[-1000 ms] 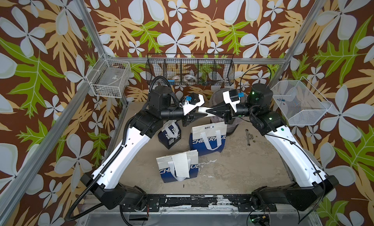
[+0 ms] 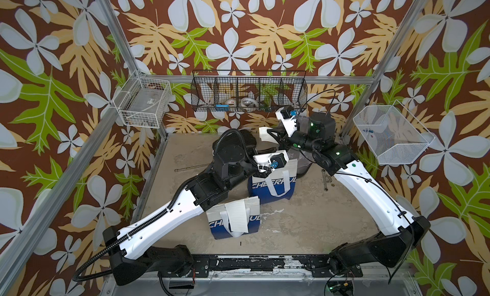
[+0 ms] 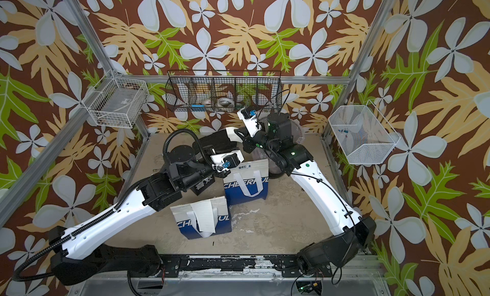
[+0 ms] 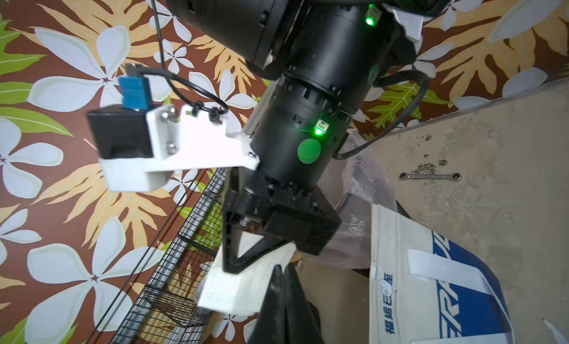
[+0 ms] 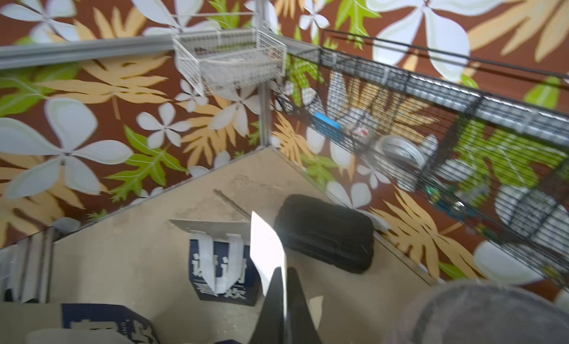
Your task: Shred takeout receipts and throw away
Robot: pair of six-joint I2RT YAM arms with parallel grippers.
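Note:
The white paper receipt is held by my right gripper, which is shut on it; the sheet sticks up past the fingertips in the right wrist view. In the left wrist view, my left gripper is shut with its fingertips together and nothing between them. The receipt lies outside those fingers, a little beyond them. From above, the left arm is nearer the front than the right gripper. Another white slip point(image 2: 236, 217) hangs on the front blue-and-white takeout bag point(image 2: 214, 214). A second bag point(image 2: 270, 189) stands behind it.
A bin with a clear liner point(image 5: 492, 314) stands by the right arm, partly hidden from above. A third bag point(image 5: 207, 284) and a black case point(image 5: 326, 231) are at the back left. A black wire basket point(image 2: 250, 92) hangs behind. The front-right table is clear.
The paper was earlier between both grippers; only the right has it. My left gripper closed at the other end of the receipt, but its fingers missed the paper. The left gripper has swung down and toward the front, the right one back and slightly left.

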